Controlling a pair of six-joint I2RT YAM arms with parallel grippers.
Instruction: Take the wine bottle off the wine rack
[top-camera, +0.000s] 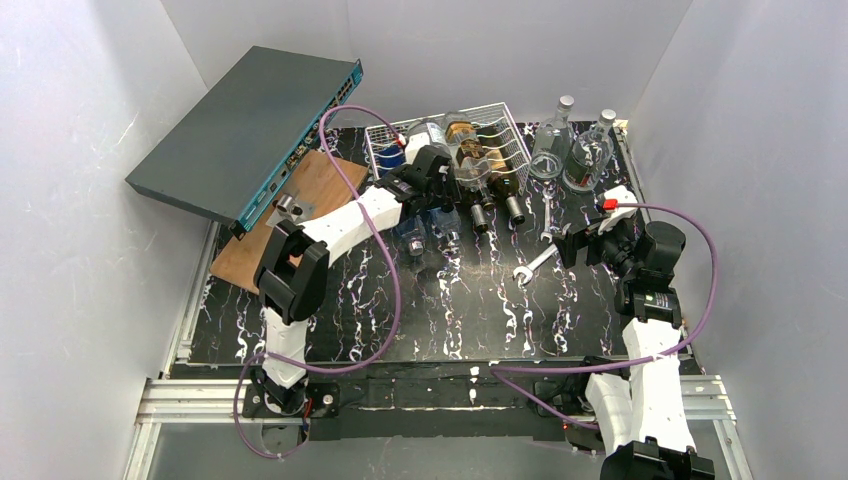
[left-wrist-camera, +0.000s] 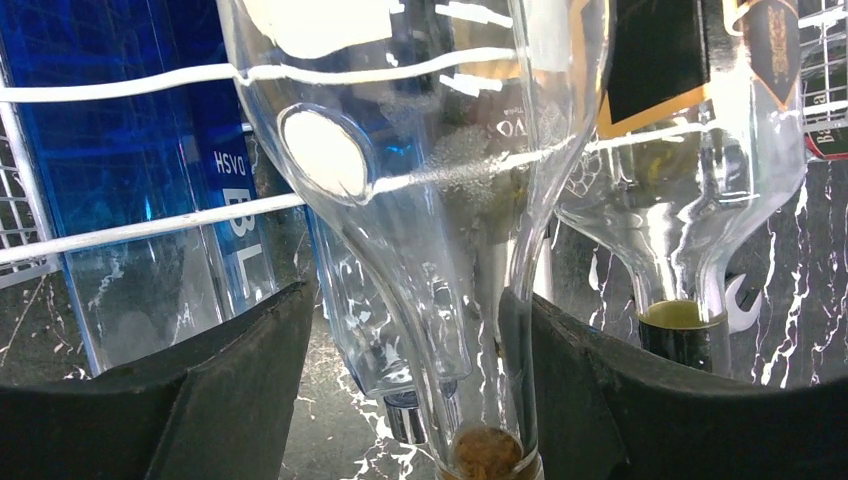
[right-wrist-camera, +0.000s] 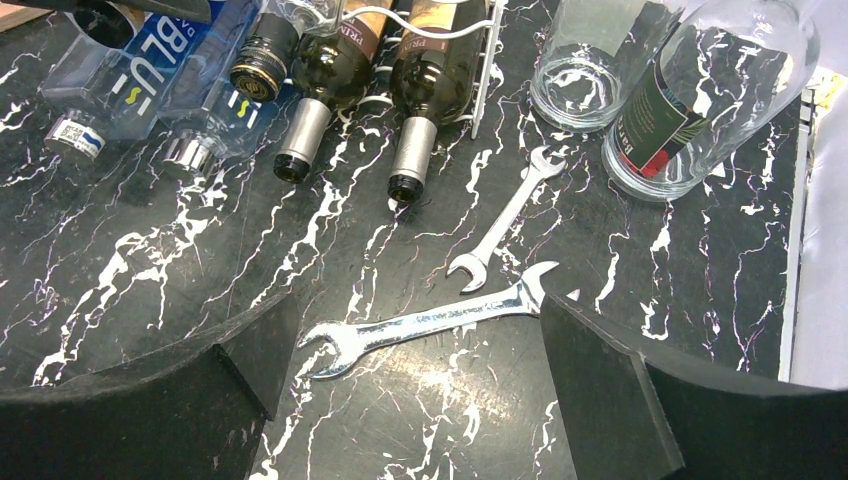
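The white wire rack (top-camera: 390, 133) holds several bottles: blue BLU bottles (left-wrist-camera: 140, 250), dark wine bottles (right-wrist-camera: 430, 80) with silver necks, and clear ones. My left gripper stands open over the rack, its fingers either side of the neck of a clear bottle (left-wrist-camera: 420, 130) with a cork; whether they touch it is unclear. A second clear bottle (left-wrist-camera: 680, 180) with a dark neck band lies right of it. My right gripper is open above the table's right part, with nothing held.
Two upright glass bottles (top-camera: 585, 160) stand right of the rack. Two wrenches (right-wrist-camera: 420, 325) lie on the marble table. A wooden board (top-camera: 240, 260) and large grey metal box (top-camera: 240, 130) occupy the left. The front middle of the table is clear.
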